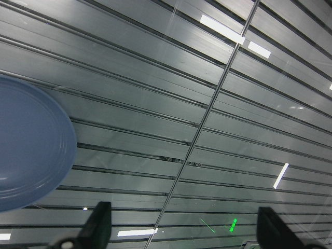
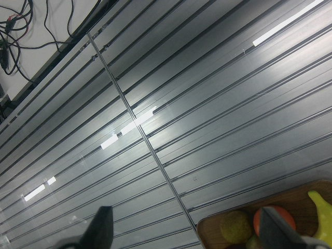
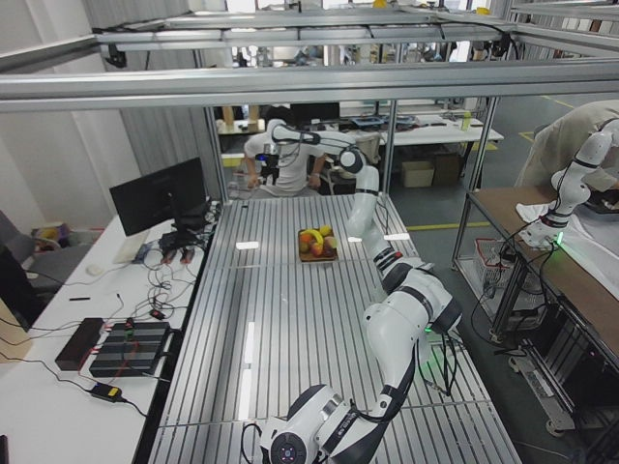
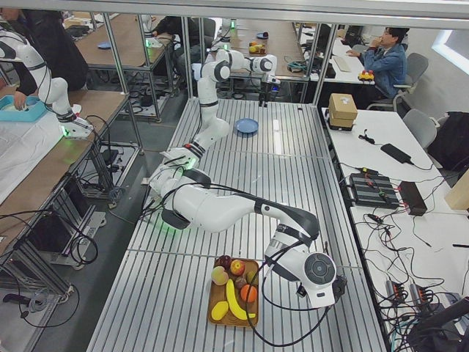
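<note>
A wooden tray (image 4: 216,312) holds several fruits, among them a banana (image 4: 234,301) and an orange (image 4: 248,292); the tray also shows at the lower right of the right wrist view. A blue plate (image 4: 246,125) lies on the slatted metal table and fills the left of the left wrist view (image 1: 31,145). My left gripper hangs above the table beside the plate, its fingers wide apart with nothing between them. My right gripper is over the table beside the tray, also open and empty.
The slatted table (image 4: 183,293) is largely bare. Side desks (image 3: 48,425) carry a monitor (image 3: 155,198), boxes and cables along one edge. Another bench with a robot arm stands on the other side. People sit or stand beyond the frame.
</note>
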